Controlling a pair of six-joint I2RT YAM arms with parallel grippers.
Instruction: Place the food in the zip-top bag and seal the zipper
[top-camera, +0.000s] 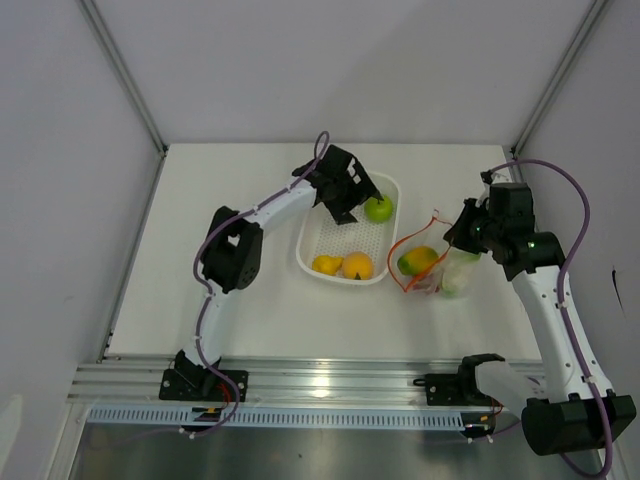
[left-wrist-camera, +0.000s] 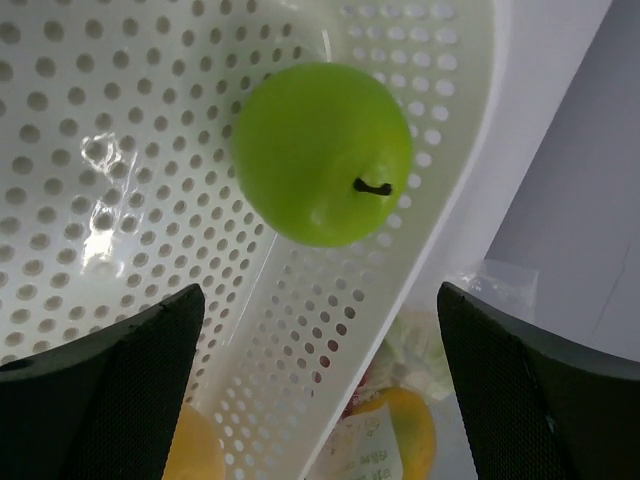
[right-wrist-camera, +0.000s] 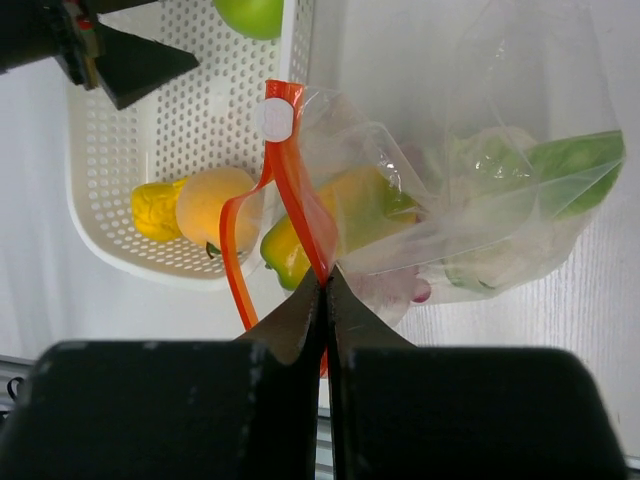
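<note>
A clear zip top bag with an orange zipper lies to the right of the basket, its mouth gaping towards it. Inside show a yellow-green mango-like fruit and something green and pale. My right gripper is shut on the bag's orange zipper edge. In the white basket sit a green apple, an orange fruit and a yellow pepper-like piece. Over the basket's far part, just left of the apple, my left gripper hangs open with nothing between its fingers.
The basket's raised rim runs between the apple and the bag. White table lies clear to the left and in front. The metal rail marks the near edge.
</note>
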